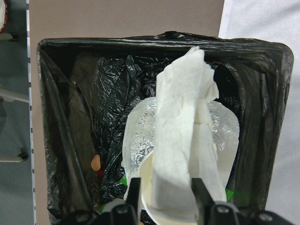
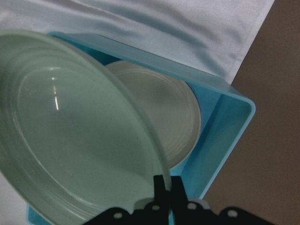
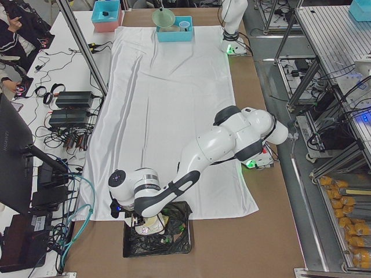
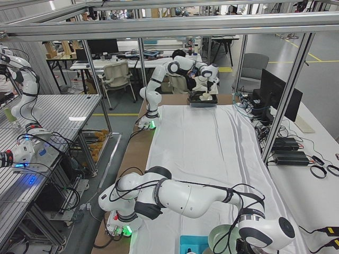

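Observation:
A black-lined bin (image 3: 132,246) holds crumpled white paper (image 1: 180,126), a cream cup (image 1: 147,183) and foil-like items. My left gripper hangs over it with the paper and cup at its fingers; whether it grips them is unclear. At the far end, my right gripper is closed on the rim of a pale green plate (image 2: 79,131), tilted over a blue container (image 2: 225,136) that holds a round white lidded item or dish (image 2: 168,117).
A white cloth (image 3: 168,98) covers most of the table and is clear in the middle. Brown board (image 3: 243,237) borders it. A monitor (image 3: 14,156), cables and metal posts stand along the side.

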